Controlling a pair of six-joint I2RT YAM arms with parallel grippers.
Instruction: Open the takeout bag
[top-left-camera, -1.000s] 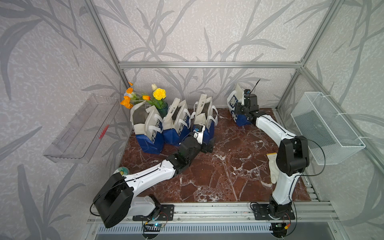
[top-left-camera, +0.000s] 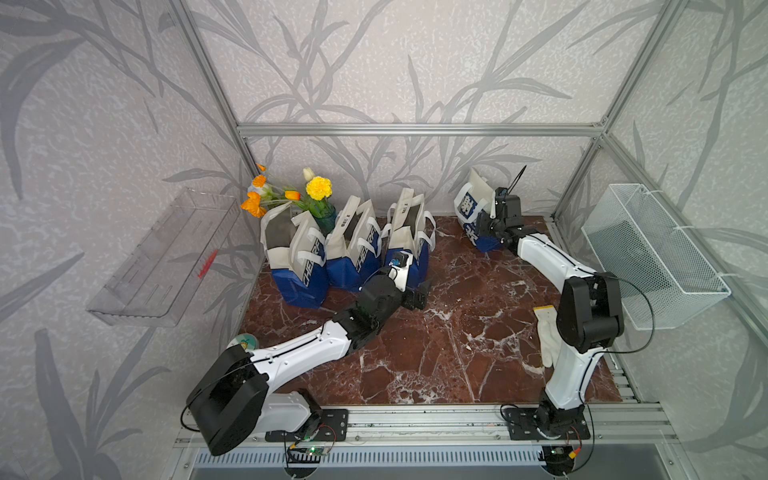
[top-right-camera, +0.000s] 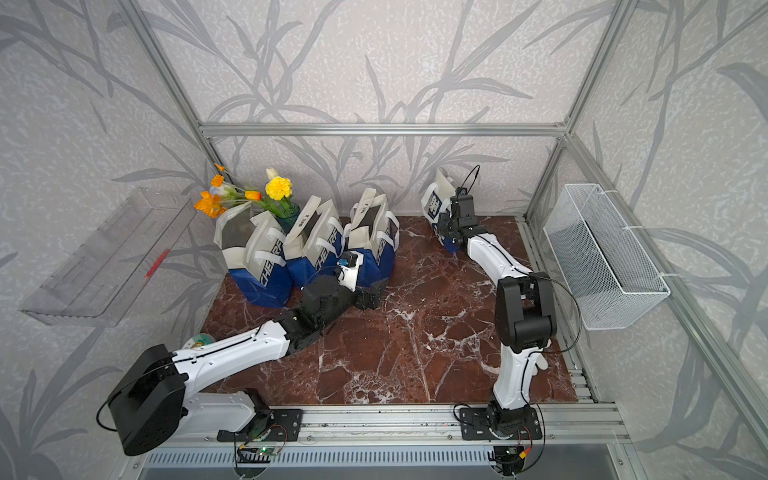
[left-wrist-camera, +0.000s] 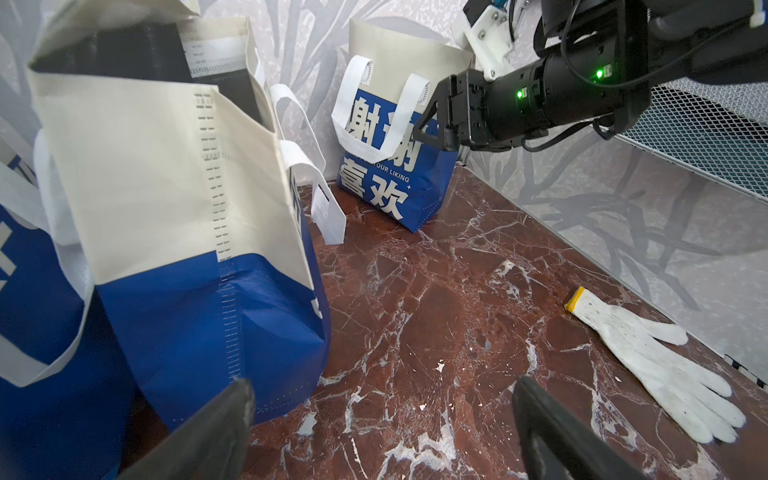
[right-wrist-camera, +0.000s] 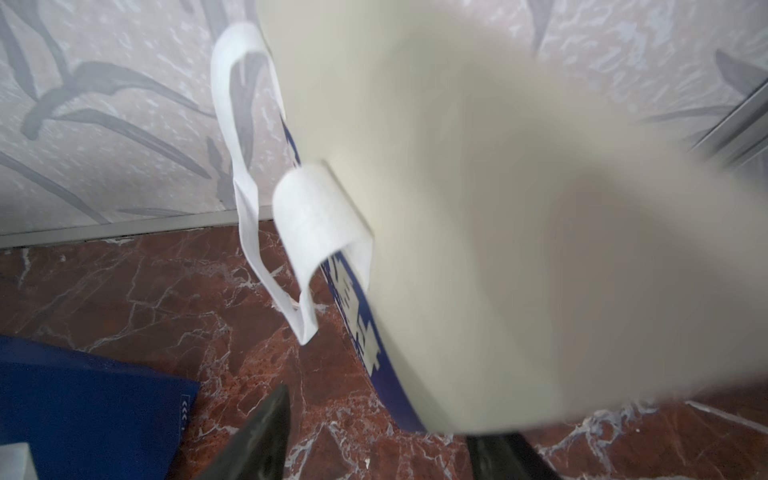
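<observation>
The takeout bag (top-left-camera: 477, 192), cream above and blue below, stands at the back right by the wall, its top upright. White handles (right-wrist-camera: 316, 212) hang from its side in the right wrist view, where the cream panel fills much of the frame. My right gripper is close to the bag with its fingers (right-wrist-camera: 268, 432) apart; nothing is clearly held between them. How the far finger meets the bag is hidden. My left gripper is open and empty, low over the table in front of the nearest of the other bags.
Three other blue-and-cream bags stand in a row at back left, with flowers (top-left-camera: 318, 189) behind. A white glove (left-wrist-camera: 648, 360) lies at right. Wire basket (top-left-camera: 648, 256) and clear tray (top-left-camera: 168, 256) flank the table, whose middle is clear.
The bag's top has swung left. My right arm is beside it, its gripper now a little further right than one second ago. The left arm moved slightly down.
</observation>
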